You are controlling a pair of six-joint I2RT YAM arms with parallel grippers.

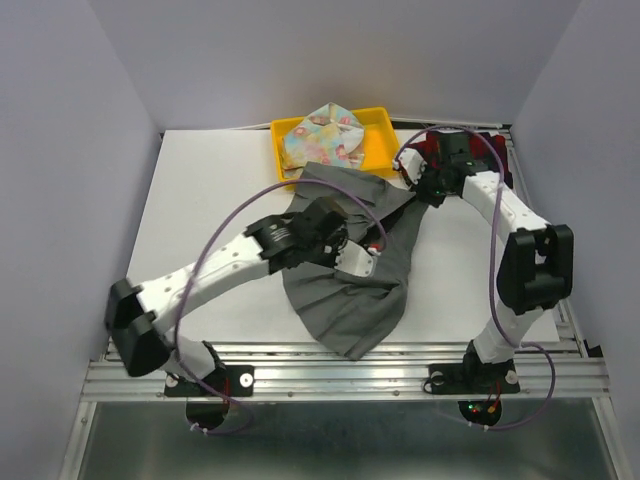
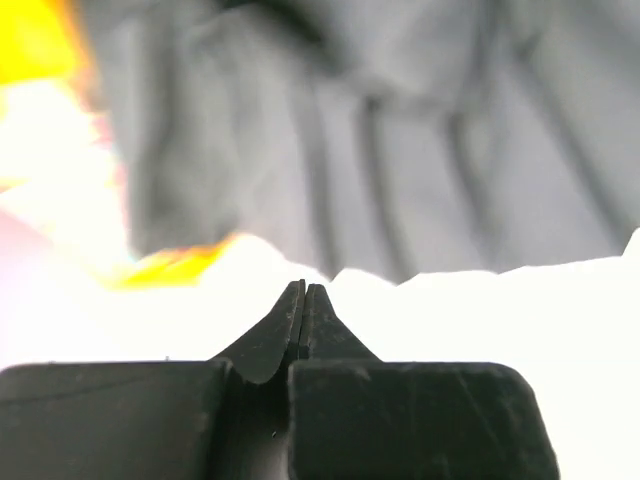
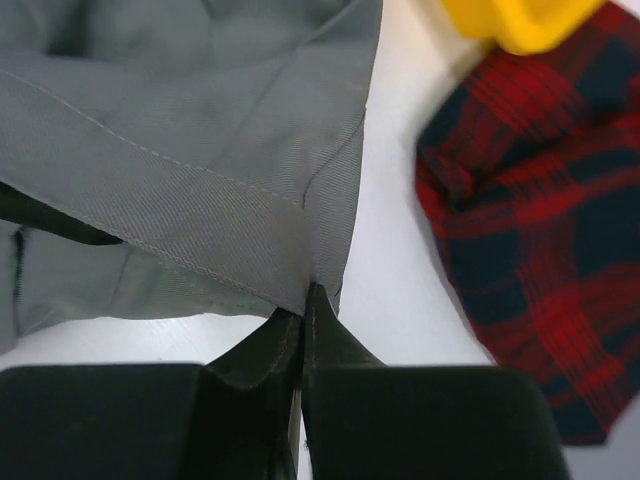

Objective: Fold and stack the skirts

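Note:
The grey skirt lies rumpled across the middle of the white table, its upper part against the yellow bin. My left gripper is over the skirt in the top view. In the left wrist view the fingers meet tip to tip with nothing between them, and the blurred grey pleats lie beyond the tips. At the skirt's upper right, my right gripper is shut on a corner of the stitched waistband. A dark opening shows under the waistband's edge in the right wrist view.
Behind the skirt stands a yellow bin with a floral cloth in it. A red and dark plaid cloth lies at the back right, close to my right gripper. Bare table shows at the left.

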